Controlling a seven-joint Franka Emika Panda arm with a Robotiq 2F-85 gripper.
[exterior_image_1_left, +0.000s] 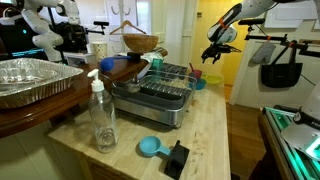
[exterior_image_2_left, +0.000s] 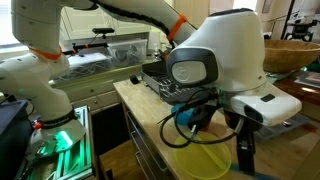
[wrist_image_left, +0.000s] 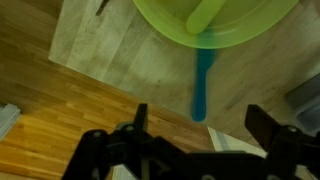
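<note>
My gripper is open in the wrist view, its dark fingers spread wide at the bottom with nothing held between them. A blue handle (wrist_image_left: 201, 85) lies on the wooden counter in line with the gap. Its upper end meets the edge of a yellow-green bowl (wrist_image_left: 244, 32), which has a green handle (wrist_image_left: 203, 14) inside it. In the second exterior view, the large white gripper housing (exterior_image_2_left: 215, 55) hangs above the yellow bowl (exterior_image_2_left: 203, 158) and hides much of the counter. From the first exterior view, the arm is far off at the upper right.
A dish rack (exterior_image_1_left: 160, 98), a soap bottle (exterior_image_1_left: 102, 118), a light-blue scoop (exterior_image_1_left: 152, 146) and a black object (exterior_image_1_left: 174, 162) occupy the near counter. A grey metallic object (wrist_image_left: 303, 103) lies right of the handle. The counter's edge borders the wooden floor (wrist_image_left: 60, 115).
</note>
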